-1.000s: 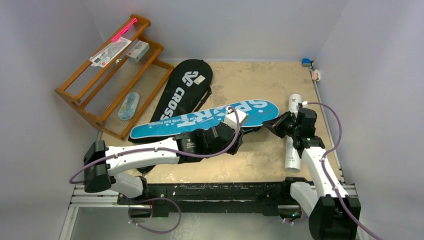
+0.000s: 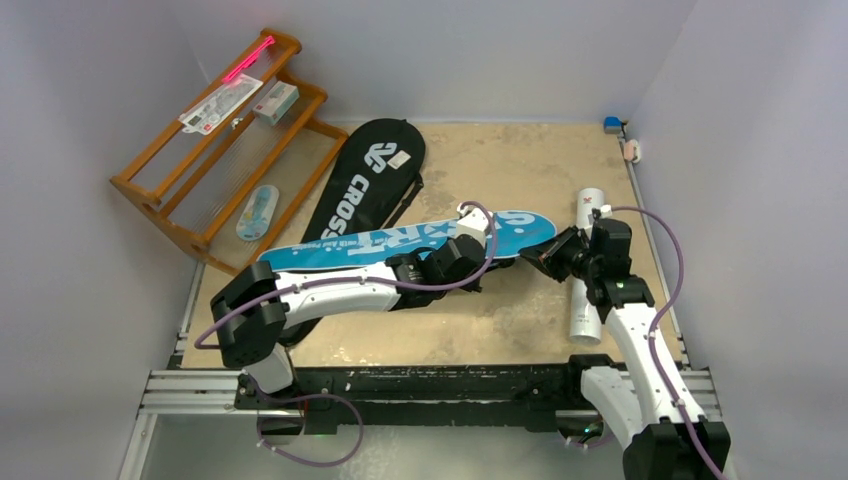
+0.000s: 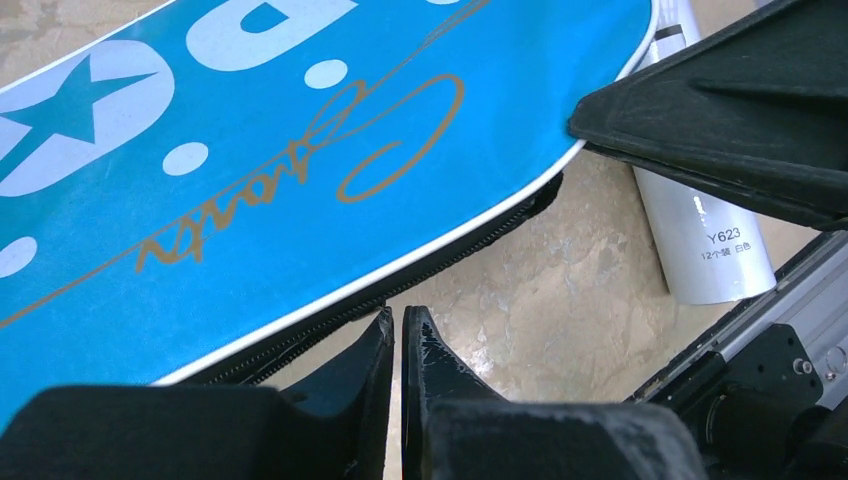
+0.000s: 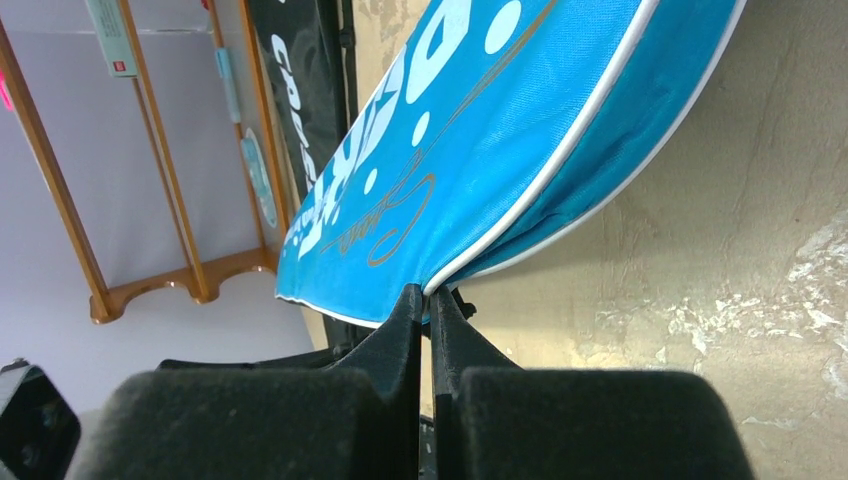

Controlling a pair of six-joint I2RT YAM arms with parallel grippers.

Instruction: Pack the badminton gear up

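Note:
The blue racket bag (image 2: 385,243) with white lettering lies slantwise across the middle of the floor, a black zipper (image 3: 330,315) along its near side. At the bag's right end, my right gripper is shut on the white-piped edge, and the cloth gathers at its fingertips. My left gripper is shut with nothing visible between its fingers; its tips are close below the zipper edge. Behind and partly under the blue bag is a black racket bag (image 2: 372,178). A white shuttlecock tube (image 2: 586,315) lies at the right, partly behind the right gripper.
A wooden rack (image 2: 318,95) stands at the back left, holding a small box (image 2: 276,102) and a paper card (image 2: 221,104). A blue pouch (image 2: 258,212) is on its lower shelf. Bare floor (image 2: 510,165) shows behind the blue bag.
The left arm has swung right, still beside the blue bag's near edge. The right gripper and the bag's right end shifted slightly left.

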